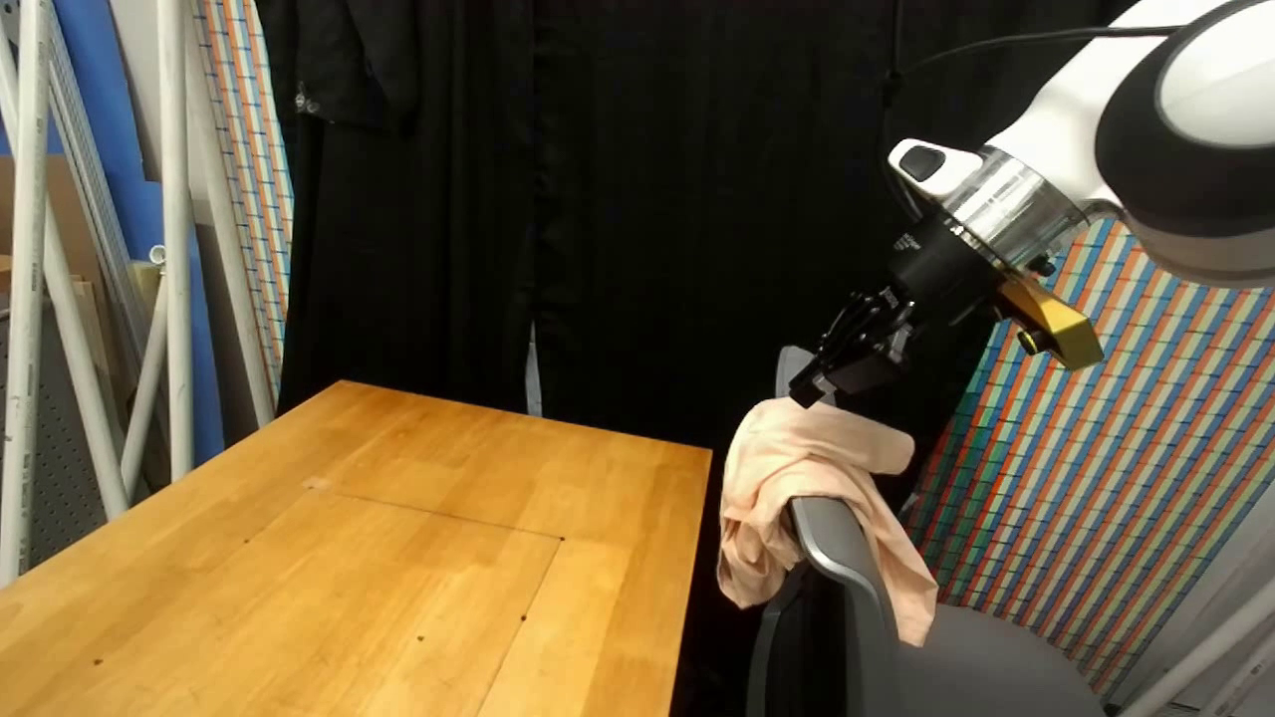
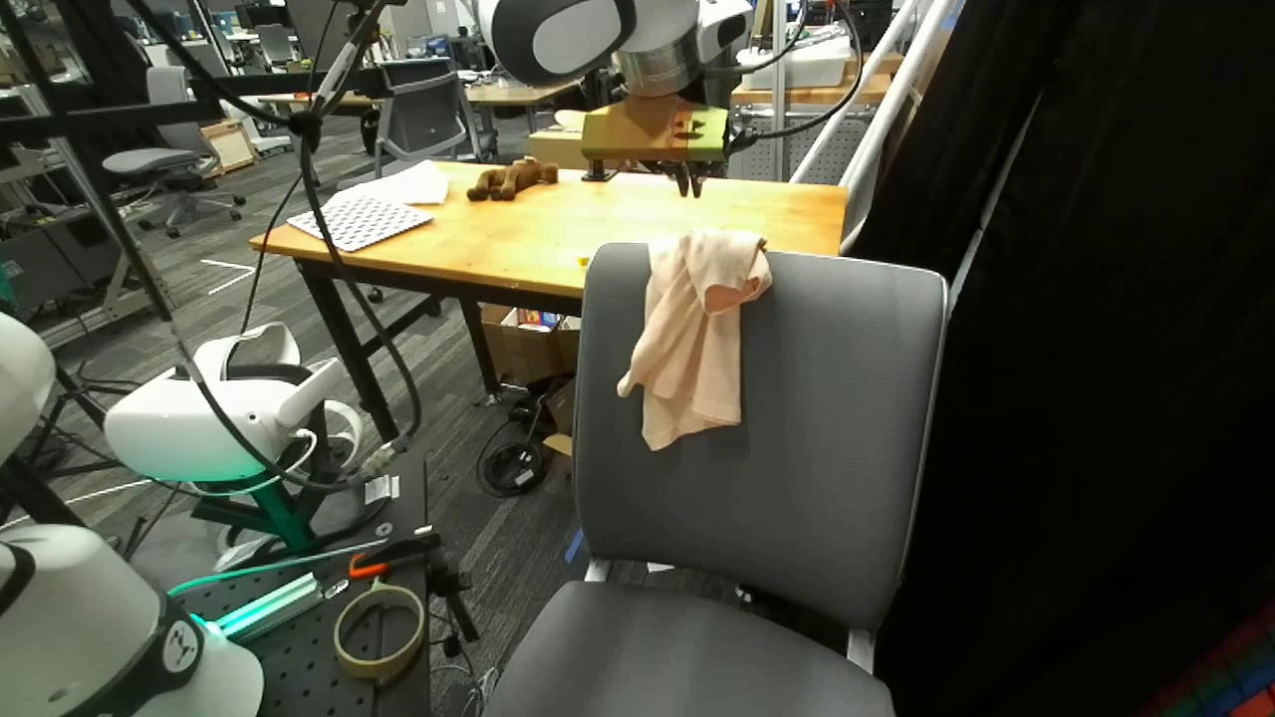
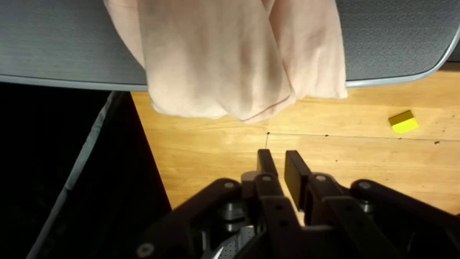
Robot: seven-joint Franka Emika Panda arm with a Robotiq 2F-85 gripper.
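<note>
A peach cloth [image 1: 813, 448] hangs over the top edge of a grey chair's backrest [image 2: 825, 394], draping down both sides. Exterior view 2 shows the cloth [image 2: 699, 358] reaching partway down the front of the backrest. Above the cloth is my gripper [image 1: 816, 384], tilted downward and apparently clear of it. In the wrist view the gripper is partly open, a narrow gap between its fingers and nothing in it. The cloth [image 3: 215, 56] lies ahead of the fingertips there, its folded end overhanging the chair's rim.
A wooden table [image 1: 478, 538] stands beside the chair. On it are a small yellow block [image 3: 404, 123], a brown plush toy [image 2: 514, 178] and a white patterned sheet [image 2: 359, 221]. Black curtain [image 1: 717, 179] hangs behind. The table's near part is bare in exterior view 1.
</note>
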